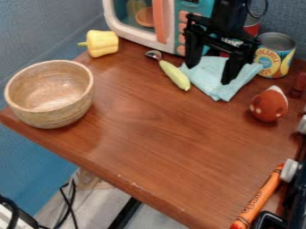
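My black gripper (213,54) is at the back of the table, in front of the toy microwave (138,20) and above a folded light blue cloth (223,82). Its two fingers are spread apart, with nothing visible between them. A spoon with a thick pale yellow-green handle (176,74) lies left of the cloth. A wooden bowl (50,94) sits at the left edge, and a yellow pepper toy (102,43) lies at the back left.
Cans (274,55) stand at the back right. A red toy (269,105) sits at the right, and an orange crayon-shaped item (259,199) lies at the front right edge beside black objects. The middle of the table is clear.
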